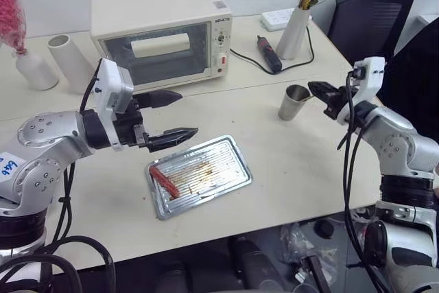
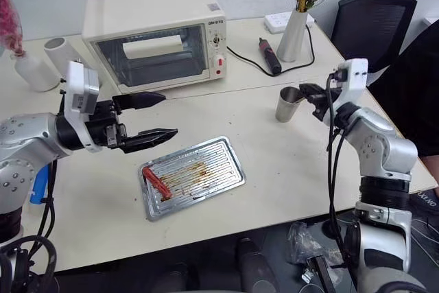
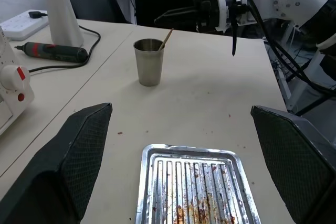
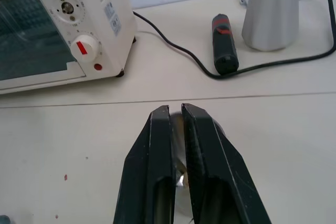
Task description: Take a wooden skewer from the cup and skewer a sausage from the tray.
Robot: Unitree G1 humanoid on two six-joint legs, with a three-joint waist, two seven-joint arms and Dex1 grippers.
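Note:
A metal cup [image 3: 149, 65] stands upright on the table, and a wooden skewer [image 3: 166, 39] leans out over its rim in the left wrist view. My right gripper is slightly open with nothing between its fingers, its tips close above the cup, which they mostly hide in the right wrist view. In the left wrist view a gap shows between those tips and the skewer. One red sausage [image 1: 164, 182] lies at the left side of the metal tray [image 1: 241, 178]. Above the tray's far left side, my left gripper [image 1: 191, 113] hangs wide open and empty.
A white toaster oven [image 1: 161, 5] stands at the back. Behind the cup lie a dark screwdriver-like tool [image 1: 269, 54] with a cable and a white vase [image 1: 293, 34]. Table between tray and cup is clear.

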